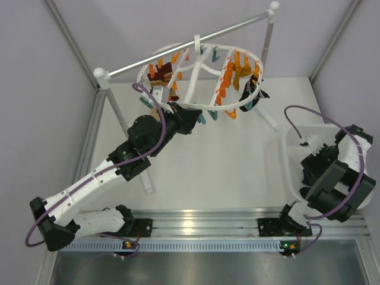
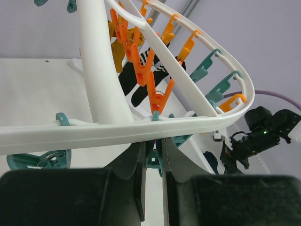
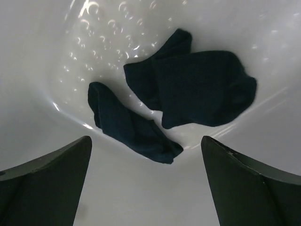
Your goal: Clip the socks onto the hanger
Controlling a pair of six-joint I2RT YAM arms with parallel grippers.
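Note:
The white round hanger (image 1: 208, 107) hangs from a rail, with orange and teal clips along its rim and bars. A brown sock (image 1: 160, 73), a mustard sock (image 1: 241, 70) and a black patterned sock (image 1: 262, 94) hang from it. At the near rim my left gripper is closed around a teal clip (image 2: 155, 116); no sock shows in that clip. Over in the white bin (image 1: 289, 169), my right gripper stands open. Below its fingertips two dark socks, a wider one (image 3: 202, 87) and a narrower one (image 3: 131, 127), lie on the bin floor.
The hanger's stand has a left post (image 1: 117, 113) and a top rail (image 1: 157, 56). Between stand and bin, the white tabletop (image 1: 225, 172) is bare. Bin walls surround the right gripper.

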